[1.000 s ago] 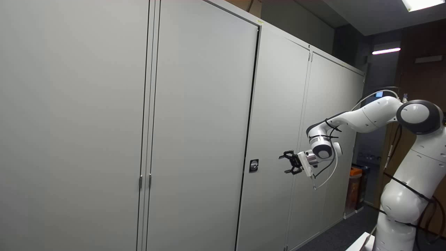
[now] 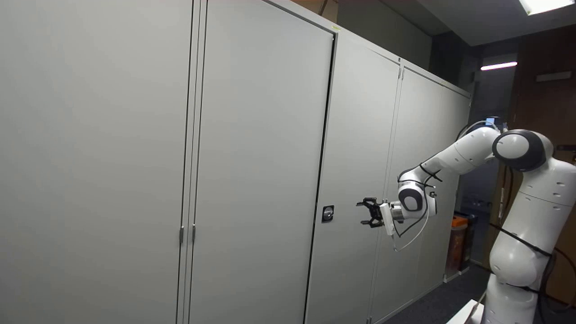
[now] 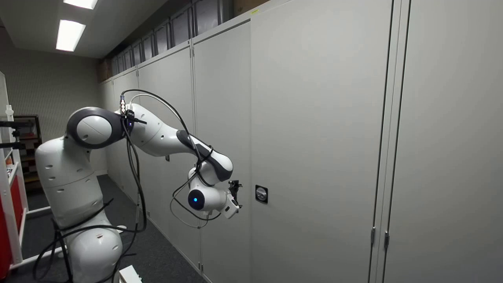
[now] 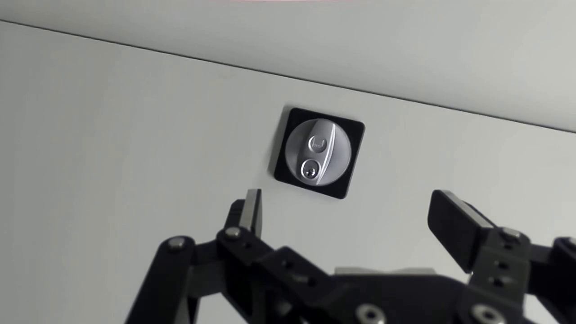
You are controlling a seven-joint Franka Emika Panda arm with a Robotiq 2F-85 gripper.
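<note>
A round silver turn-handle (image 4: 317, 152) with a keyhole sits in a square black plate on a grey cabinet door (image 4: 135, 135). In exterior view 1 the same handle (image 2: 328, 213) lies near the door's seam, to the left of my gripper (image 2: 365, 213). My gripper is open, its fingers wide apart with nothing between them. The handle appears above the gap between the fingertips in the wrist view, apart from both. Exterior view 2 also has the handle (image 3: 261, 193) clear of the gripper (image 3: 240, 195), with a gap between them.
More tall grey cabinet doors (image 2: 259, 135) stand side by side, all looking closed. Thin vertical handles (image 2: 194, 233) flank a further seam. An orange-topped bin (image 2: 457, 237) stands past the arm at the far end. The space before the doors is free.
My gripper has shifted slightly left toward the door handle and levelled out a little. The arm's elbow has moved left too. The doors and handle look the same.
</note>
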